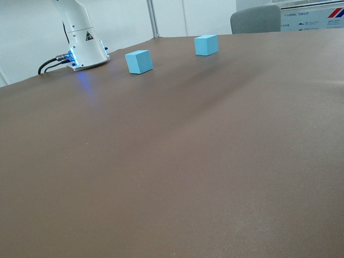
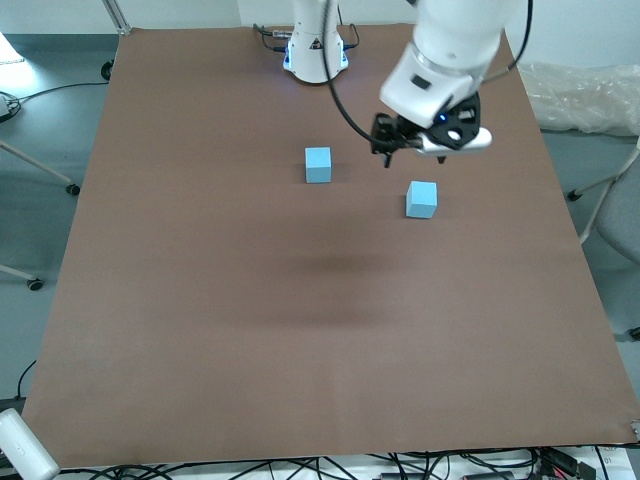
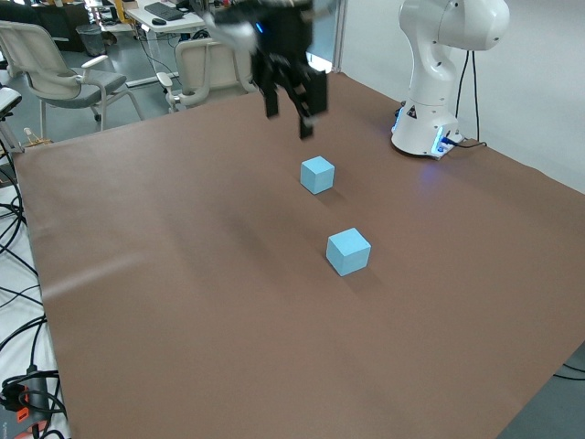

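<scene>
Two light blue cubes rest apart on the brown table (image 2: 250, 330). In the left view one cube (image 2: 318, 165) sits farther back, the other cube (image 2: 421, 200) nearer and to the right; the right view shows a cube (image 3: 316, 175) and another cube (image 3: 348, 251). My black gripper (image 2: 414, 160) hangs above the table, behind and above the right-hand cube in the left view; in the right view the gripper (image 3: 289, 117) is high beside the cubes. Its fingers are apart, with nothing seen between them. The top view shows both cubes but not the gripper.
The white robot base (image 2: 316, 55) stands at the table's back with cables. Chairs stand beyond the table edges, and cable bundles run along one edge outside it. The rest of the tabletop is clear.
</scene>
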